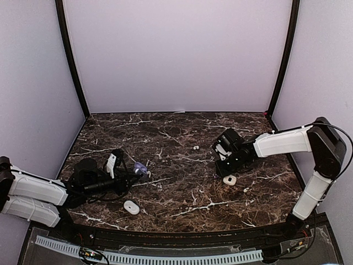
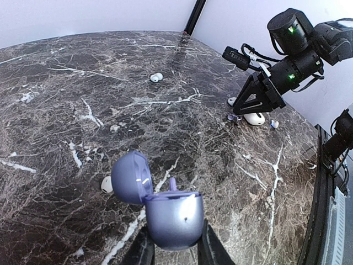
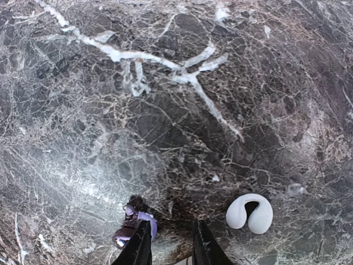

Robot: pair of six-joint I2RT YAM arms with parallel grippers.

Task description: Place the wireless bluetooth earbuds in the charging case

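Observation:
In the left wrist view my left gripper is shut on the purple charging case (image 2: 175, 218), held above the table with its lid (image 2: 132, 178) raised. A small purple piece (image 2: 172, 184) sticks up at the case's opening; whether it is an earbud I cannot tell. On the marble table lies a purple earbud (image 3: 128, 234), low in the right wrist view. My right gripper is over it, its fingers (image 3: 142, 243) parted with nothing gripped between them. One of those fingers overlaps the earbud's edge in that view and partly hides it.
A white case (image 1: 229, 180) lies close by my right gripper, with a small white item (image 1: 246, 190) to its right. A white pair (image 1: 196, 147) sits farther back. Another white case (image 1: 131, 207) is in front of the left arm. The middle of the table is bare.

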